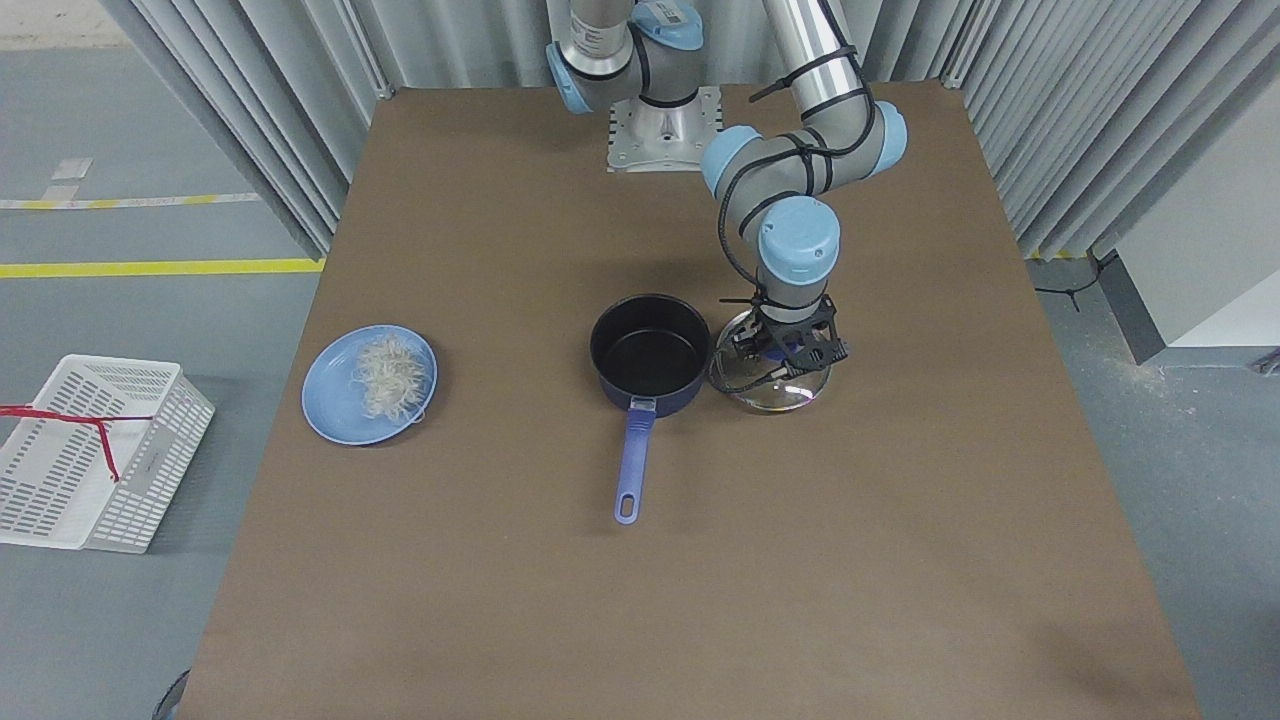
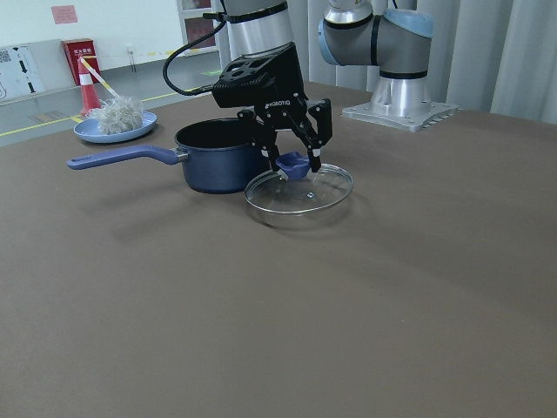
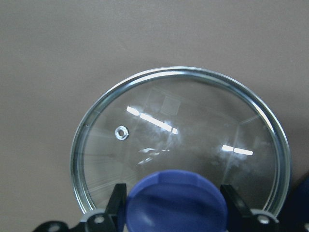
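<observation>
A glass lid [image 2: 287, 198] with a blue knob [image 3: 176, 203] lies low at or just above the tabletop, right beside the dark blue pot [image 1: 650, 348]; whether it rests on the table is hard to tell. My gripper [image 2: 294, 161] is shut on the knob from above. The pot stands uncovered, its blue handle [image 1: 631, 474] pointing toward the front of the table. In the wrist view the fingertips flank the knob at the bottom edge.
A blue plate [image 1: 330, 396] with white shredded material [image 1: 390, 379] is left of the pot. The brown tabletop [image 1: 840, 540] is clear in front and to the right. A white basket [image 1: 156, 480] is on the floor at left.
</observation>
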